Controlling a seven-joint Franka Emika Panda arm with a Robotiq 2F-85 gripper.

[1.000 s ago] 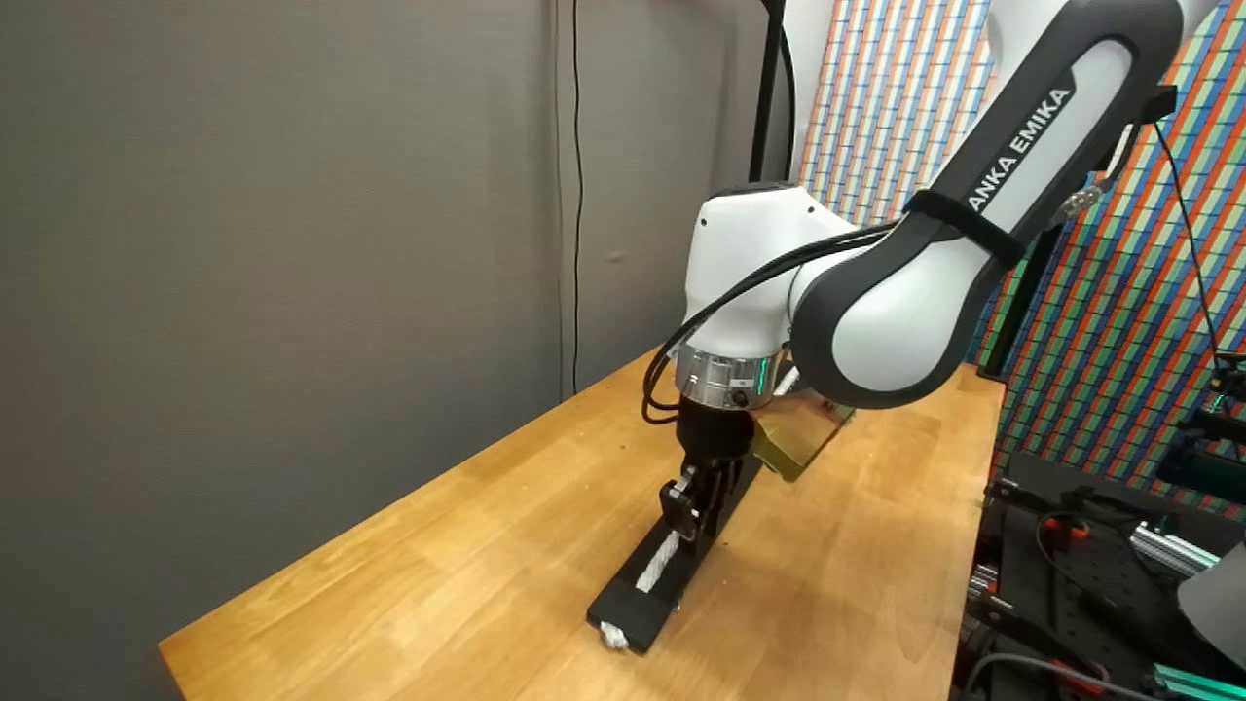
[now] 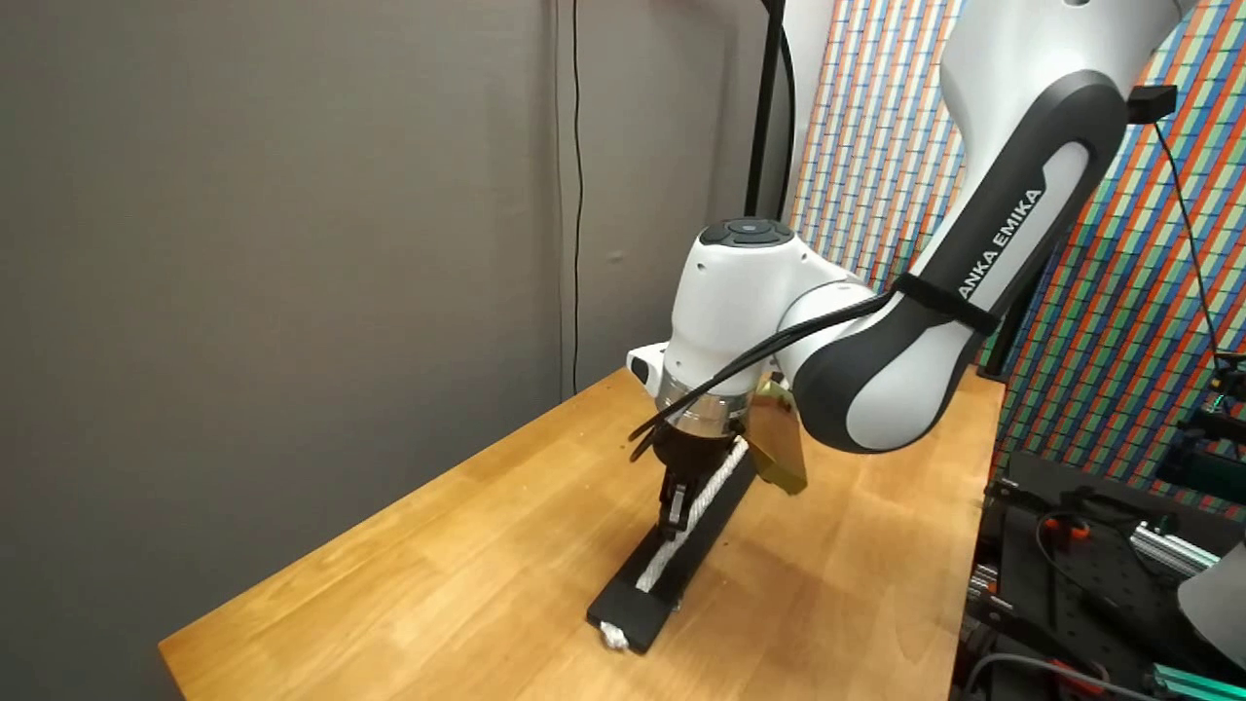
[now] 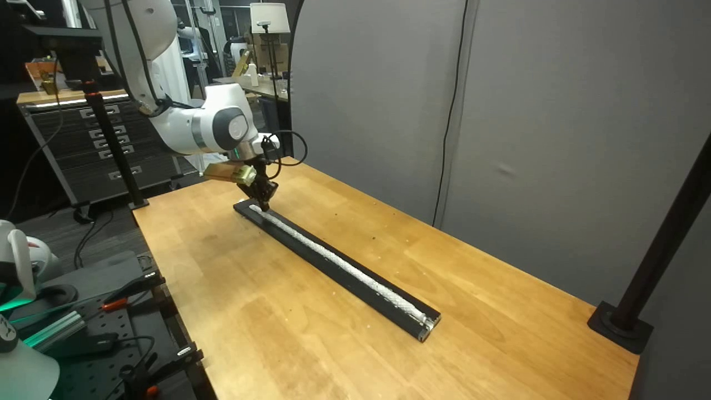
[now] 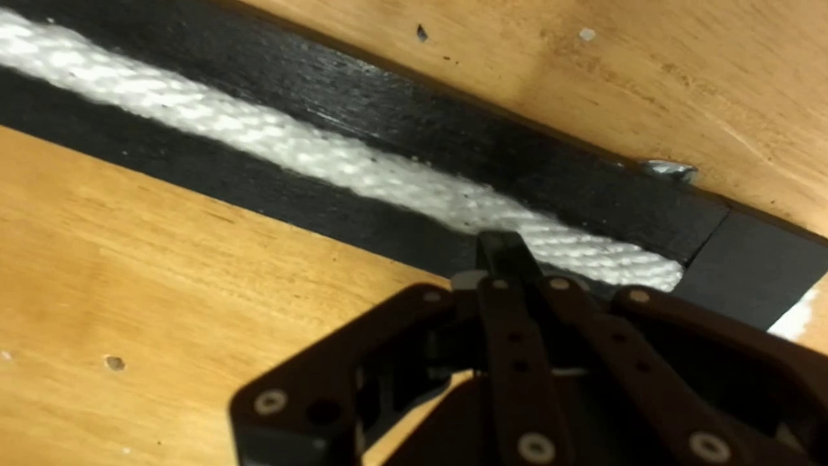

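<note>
A thick white braided rope (image 4: 326, 155) lies along the groove of a long black channel (image 3: 333, 270) on the wooden table. In the wrist view my gripper is shut, its fingertips at the rope's lower edge near the end of the groove. Nothing shows between the fingers. From exterior view 1, the gripper (image 2: 671, 532) points down over the rope (image 2: 697, 514), close to the near end of the channel (image 2: 637, 608). Whether the tips press on the rope or hover just over it, I cannot tell.
The wooden table (image 3: 520, 320) is clear on both sides of the channel. A grey wall (image 2: 350, 234) runs along one side. A black post (image 3: 640, 286) stands at the far corner, and a dark cart with tools (image 2: 1086, 584) adjoins the other side.
The arm has tilted and my gripper has shifted slightly left and lower toward the near end of the channel. More of the rope behind it now shows. The channel has stayed in place.
</note>
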